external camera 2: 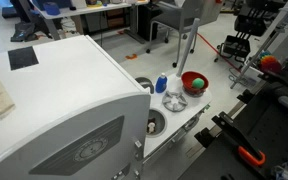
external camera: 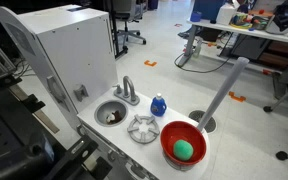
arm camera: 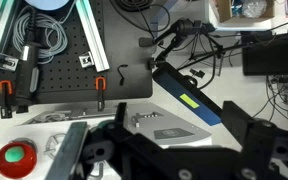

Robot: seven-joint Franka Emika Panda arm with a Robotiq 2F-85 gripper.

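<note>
My gripper shows at the bottom of the wrist view, with its dark fingers spread wide apart and nothing between them. It stands open above the area beside the toy kitchen. A red bowl [external camera: 182, 145] sits at the right end of the white counter, with a green rounded object [external camera: 184, 149] inside. Both also appear at the lower left of the wrist view, the red bowl [arm camera: 4, 168] well left of the fingers. A blue bottle [external camera: 158, 105] stands upright behind the grey burner [external camera: 143, 128]. Something small and dark lies in the sink [external camera: 112, 112].
A faucet [external camera: 130, 90] rises by the sink, and a tall white cabinet [external camera: 74, 50] blocks the counter's left side. A white post [external camera: 222, 92] stands behind the bowl. Cables [arm camera: 54, 35] and clamps lie on the dark perforated table [arm camera: 132, 80].
</note>
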